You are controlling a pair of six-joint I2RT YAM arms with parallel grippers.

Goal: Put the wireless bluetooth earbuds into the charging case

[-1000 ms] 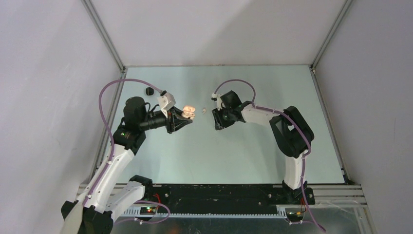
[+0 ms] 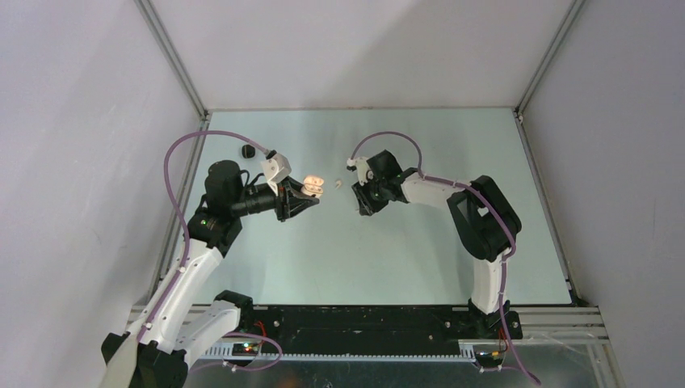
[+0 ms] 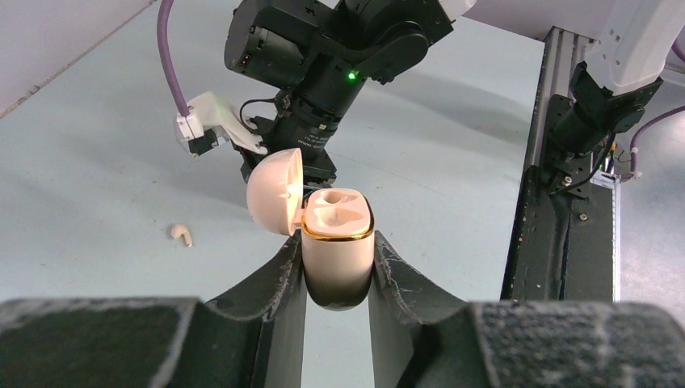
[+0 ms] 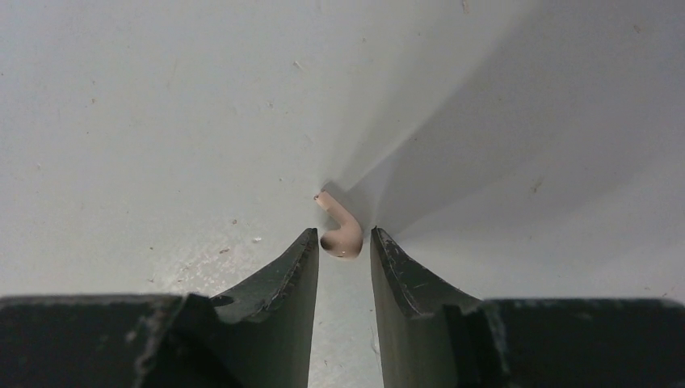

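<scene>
My left gripper holds the open pale pink charging case [image 3: 336, 255] upright, its lid tipped up, seen also in the top view [image 2: 313, 184]. One pale earbud [image 2: 338, 183] lies on the table between the arms, also visible in the left wrist view [image 3: 181, 233]. In the right wrist view an earbud [image 4: 342, 236] lies on the table between the spread fingertips of my right gripper, which is low over it and open.
A small black round object [image 2: 248, 151] lies at the back left of the pale table. The table's front middle and far right are clear. The two arms stand apart.
The head of my right gripper has shifted slightly, its white housing moving a little to the left in the top view. The left arm and case are still.
</scene>
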